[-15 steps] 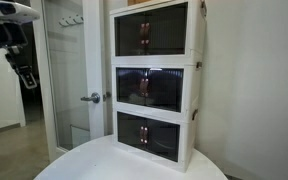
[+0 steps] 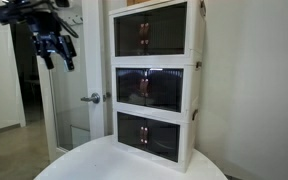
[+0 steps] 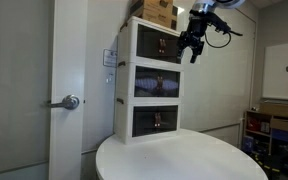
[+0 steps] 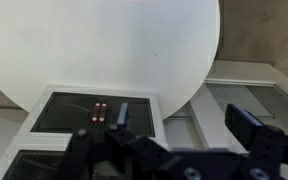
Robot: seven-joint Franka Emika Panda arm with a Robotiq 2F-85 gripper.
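Note:
A white cabinet [image 2: 108, 72] of three stacked units, each with dark double doors and brown handles, stands on a round white table [image 2: 119, 166]. The top doors [image 2: 151, 31], middle doors [image 2: 150, 88] and bottom doors [image 2: 149, 136] all look closed. High to the left of the cabinet in exterior view 1 hangs my gripper [image 2: 60, 65], its fingers apart and pointing down. In exterior view 2 the gripper [image 3: 188, 56] appears near the upper unit. Looking down, the wrist view shows the gripper's dark fingers spread, with no object visible between them.
Cardboard boxes [image 3: 154, 12] sit on top of the cabinet. Behind is a door with a metal handle [image 3: 68, 102]. The tabletop in front of the cabinet is bare. Shelves [image 3: 269, 125] stand at the far right in exterior view 2.
In exterior view 1 my gripper has moved right from the left edge, closer to the cabinet, and more of it shows. The cabinet has not moved.

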